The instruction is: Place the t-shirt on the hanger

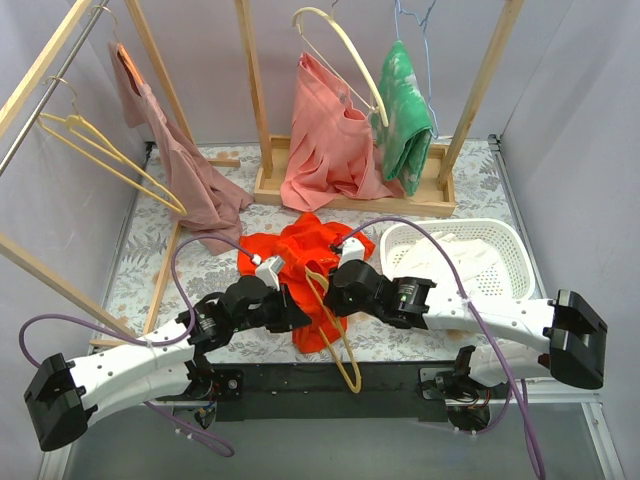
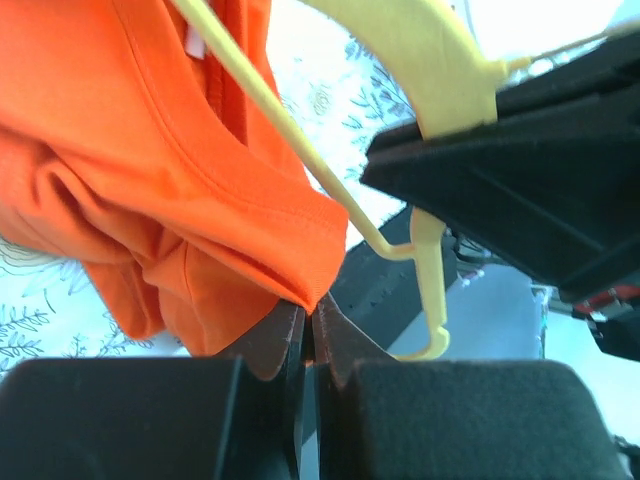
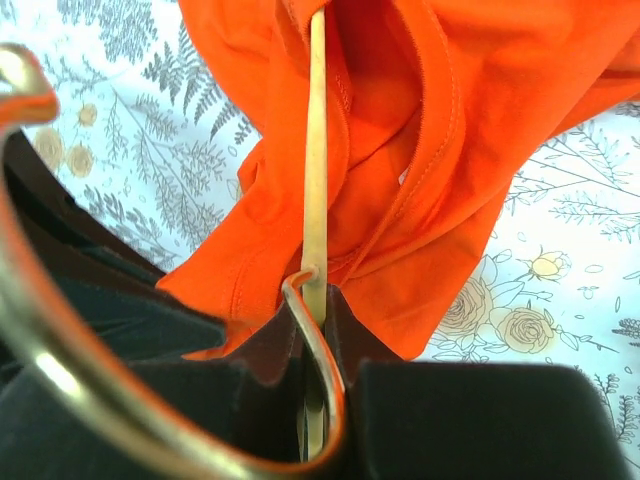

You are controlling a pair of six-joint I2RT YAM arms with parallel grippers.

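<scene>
The bright orange-red t-shirt (image 1: 312, 243) lies bunched on the middle of the table, one fold of it raised toward my left gripper. That gripper is shut, with the edge of the orange cloth pinched at its fingertips. A yellow hanger (image 1: 352, 372) slants across the front of the shirt, its lower end out past the table edge. My right gripper is shut on the hanger near its hook. In the left wrist view, one hanger arm (image 2: 290, 130) passes in front of the shirt, close to the pinched fold.
A white basket (image 1: 525, 262) holding pale cloth stands at the right. Pink cloth (image 1: 325, 130) and a green cloth (image 1: 403, 120) hang at the back. At left, an empty yellow hanger (image 1: 110, 150) and a mauve garment (image 1: 185, 165) hang from the rail.
</scene>
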